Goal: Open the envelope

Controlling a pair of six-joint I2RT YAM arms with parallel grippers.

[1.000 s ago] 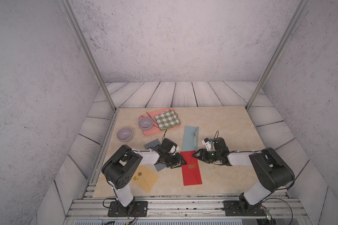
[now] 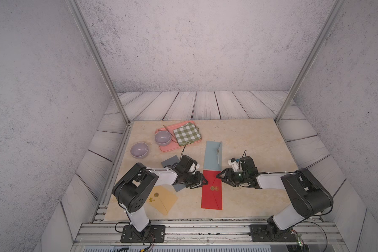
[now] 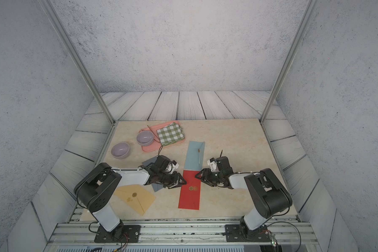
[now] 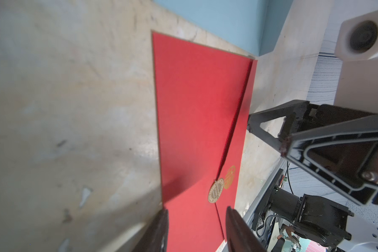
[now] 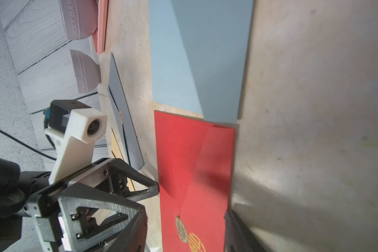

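A red envelope [image 2: 211, 197] with gold round seals lies flat on the table between my two arms, its far end close to a light blue envelope [image 2: 211, 156]. At its left edge sits my left gripper [image 2: 204, 183], fingers part open; in the left wrist view its fingertips [image 4: 159, 226] are low over that edge, and whether paper is between them is hidden. My right gripper [image 2: 219, 176] is at the right edge, also part open, its fingertips [image 5: 239, 231] astride or beside that edge in the right wrist view. The red flap looks closed along its seam.
A yellow envelope [image 2: 163, 199] and a grey envelope [image 2: 169, 161] lie at the left, the grey one partly under my left arm. A pink tray [image 2: 168, 147] with a bowl and checked cloth [image 2: 187, 134] stands behind, beside another bowl [image 2: 139, 150]. The right side is clear.
The red envelope has turned from a slant to nearly straight, its near end shifting left. My right gripper has moved slightly toward the front; the left has barely moved.
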